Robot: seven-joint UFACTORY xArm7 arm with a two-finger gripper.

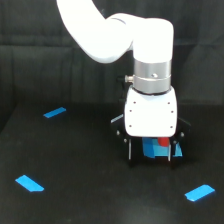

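My white gripper (149,152) points downward right of the middle of the view. Its dark, thin fingers stand well apart, one on each side of the body's lower edge, so it looks open. A blue object (150,148) shows below and behind the hand, roughly between the fingers. Beside it is a small red patch (163,142), perhaps a separate block. The hand covers most of both, and whether the fingers touch either one cannot be told.
Blue tape strips lie on the dark table (85,150): a far-left strip (55,112), a near-left strip (29,184) and a near-right strip (200,192). The table's left and front areas are clear. A dark curtain hangs behind.
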